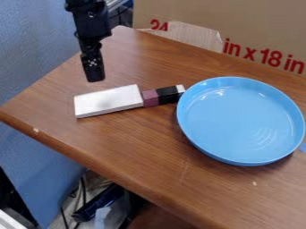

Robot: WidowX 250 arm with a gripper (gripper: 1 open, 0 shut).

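Note:
My black gripper (92, 70) hangs over the left part of the wooden table, just above and behind a white block (107, 101); whether its fingers are open or shut is hard to tell. The white block lies flat, with a dark red piece (149, 97) and a black piece (166, 95) in line at its right end, and a thin white edge beyond them. A light blue plate (241, 122) lies to the right of these.
The wooden table (138, 156) is clear in front and behind the block. A cardboard box (233, 27) stands along the back. The table's left edge borders a blue padded surface (34, 72).

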